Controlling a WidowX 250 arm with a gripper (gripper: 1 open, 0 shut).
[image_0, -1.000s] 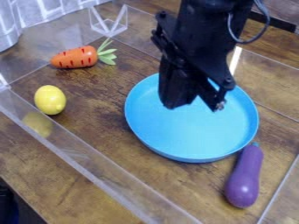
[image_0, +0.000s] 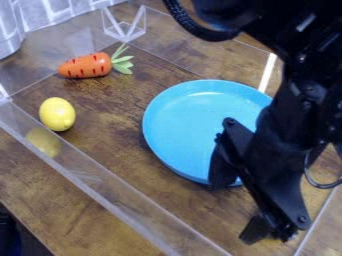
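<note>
My black gripper (image_0: 249, 188) is low at the right, open, its fingers reaching down over the right part of a blue plate (image_0: 181, 128) and the wood beside it. The purple eggplant is hidden behind the gripper. A toy carrot (image_0: 84, 66) lies at the upper left, and a yellow egg-shaped toy (image_0: 58, 114) sits left of the plate.
A clear plastic wall (image_0: 94, 185) runs diagonally along the lower left, with a small clear piece (image_0: 124, 25) at the top. A white ribbed object (image_0: 10, 25) stands in the upper left corner. Bare wood lies between the carrot and plate.
My gripper has moved down and toward the lower right from above the plate, and now covers the eggplant that showed at the right.
</note>
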